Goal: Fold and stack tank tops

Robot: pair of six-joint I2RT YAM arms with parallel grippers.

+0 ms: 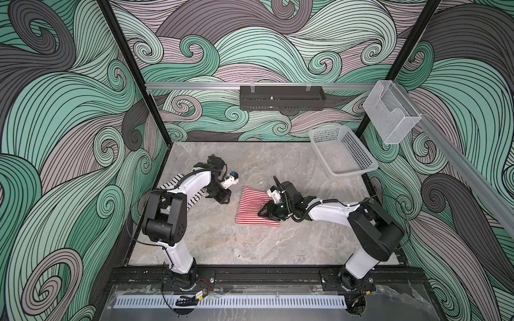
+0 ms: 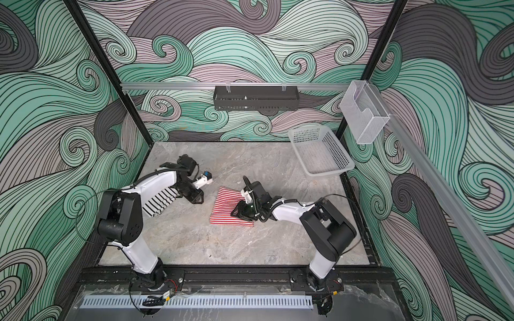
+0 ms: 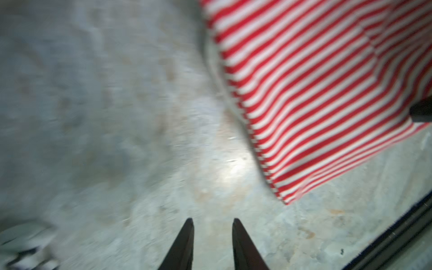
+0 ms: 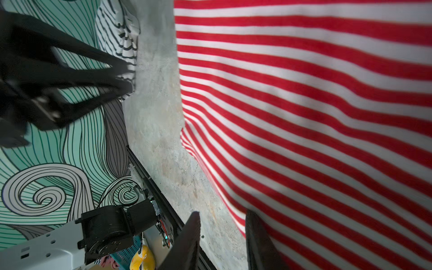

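Observation:
A red-and-white striped top (image 1: 251, 206) lies folded into a rough square on the middle of the table, its corner edge crisp in the left wrist view (image 3: 315, 112). My right gripper is low at its right part, fingers parted at the cloth's edge. My left gripper is off to the upper left of it, fingers parted over bare tabletop, nothing between them. A black-and-white striped top (image 2: 158, 206) lies at the left, partly hidden by the left arm.
A pale plastic basket (image 1: 342, 152) stands at the back right, empty. A wire bin (image 1: 390, 112) and a dark tray (image 1: 281, 96) hang on rails. The back middle and front of the table are clear.

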